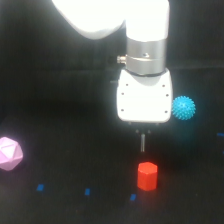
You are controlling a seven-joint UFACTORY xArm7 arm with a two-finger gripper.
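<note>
A red hexagonal block (147, 177) stands on the dark surface below the middle of the camera view. Just above it in the image is my gripper (143, 150), pointing down from the white arm. Its two thin fingers stand together, and nothing shows between them. The block looks clear of the fingertips, though the height between them is hard to judge from this view.
A pink faceted ball (10, 153) lies at the left edge. Behind the gripper, to the right, sits a blue spiky ball (183, 108). Small blue marks dot the dark surface, which is otherwise clear.
</note>
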